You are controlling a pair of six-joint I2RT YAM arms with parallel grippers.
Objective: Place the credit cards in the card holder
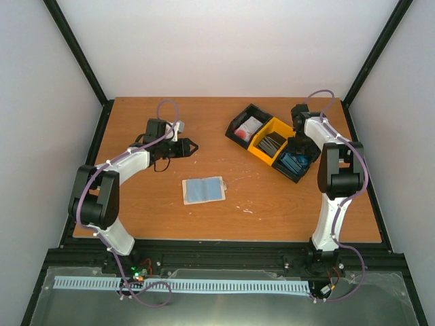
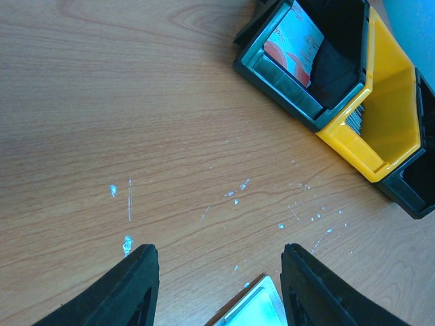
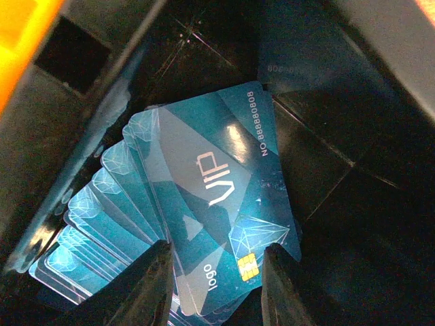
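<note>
Blue VIP cards (image 3: 224, 183) lie fanned out in the black bin (image 1: 299, 178) at the right end of the bin row. My right gripper is down over that bin with its fingers apart. The lower end of the top card shows between its fingertips, but I cannot tell whether they touch it. A flat, light blue holder with a tan edge (image 1: 204, 190) lies at mid-table, and its corner (image 2: 262, 305) shows in the left wrist view. My left gripper stays behind and left of the holder, open and empty.
Beside the blue cards, the yellow bin (image 1: 270, 139) contains dark cards. The far black bin (image 1: 234, 129) contains a white and red card stack (image 1: 249, 128). Bin walls stand close around the right gripper. Bare wood (image 1: 136, 210) lies free at left and front.
</note>
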